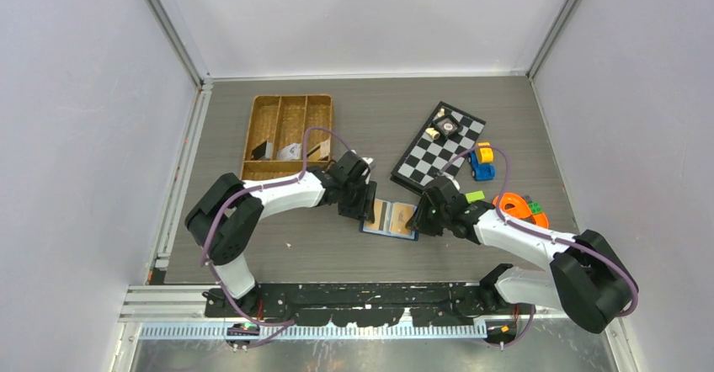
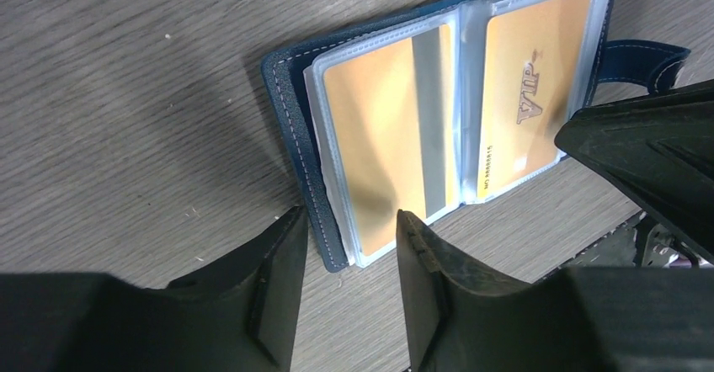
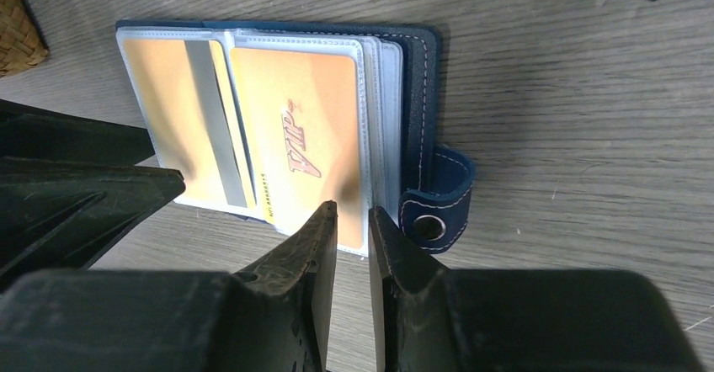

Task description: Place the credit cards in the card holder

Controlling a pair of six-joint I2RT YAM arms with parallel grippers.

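Note:
The open blue card holder [image 1: 389, 218] lies flat on the table, with yellow cards in its clear sleeves [image 2: 370, 128], one marked VIP [image 3: 299, 136]. My left gripper is at the holder's left edge, fingers part open, one by the blue cover, the other over the sleeve's near edge. My right gripper is at the other end by the snap strap [image 3: 438, 204], its fingertips close together at the edge of the VIP sleeve; whether anything is between them is unclear.
A woven divided tray [image 1: 286, 119] sits back left, a chessboard [image 1: 425, 157] back right, and coloured toys [image 1: 509, 206] at the right. The front middle of the table around the holder is mostly clear.

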